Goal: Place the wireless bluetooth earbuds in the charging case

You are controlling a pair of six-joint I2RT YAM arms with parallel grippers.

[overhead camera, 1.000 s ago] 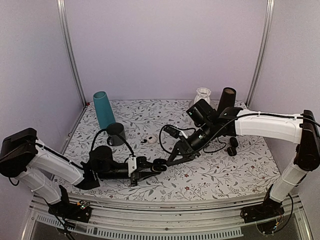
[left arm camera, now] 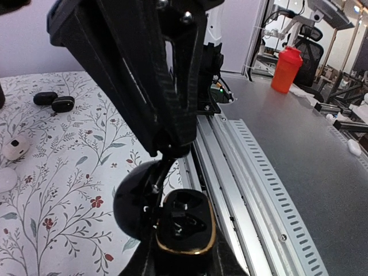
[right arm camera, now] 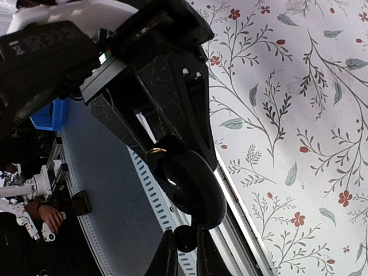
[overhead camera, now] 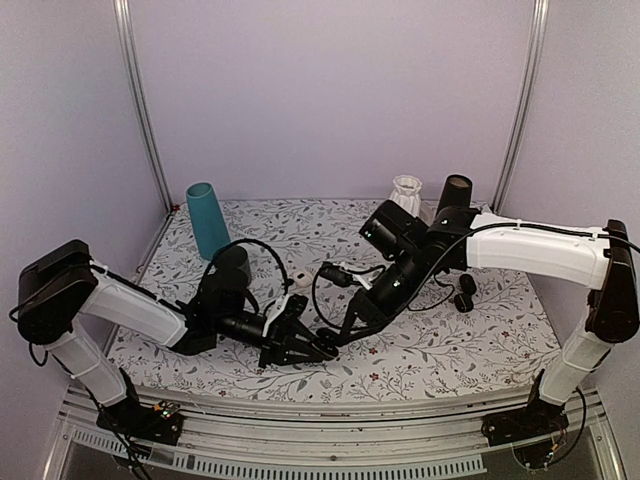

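Observation:
The black charging case (left arm camera: 183,230), with a gold rim, stands with its rounded lid (left arm camera: 137,201) swung up. My left gripper is shut around the case body. In the right wrist view the case (right arm camera: 195,187) shows its glossy outside and hides most of its interior. A small round black earbud (right arm camera: 185,237) sits between the fingertips of my right gripper, close to the case's edge. Both hands meet low in the top view, the left gripper (overhead camera: 310,348) against the right one (overhead camera: 338,335). Whether earbud and case touch, I cannot tell.
Two small black oval objects (overhead camera: 464,293) lie on the right of the floral table, and small white pieces (overhead camera: 300,278) lie near its middle. A teal cup (overhead camera: 207,222), a dark mug (overhead camera: 235,262), a white vase (overhead camera: 406,193) and a dark cup (overhead camera: 455,192) stand farther back.
The left gripper has tilted, its wrist rising and its tip moving slightly lower with the case. My right gripper has shifted a little left and down. Both keep their hold.

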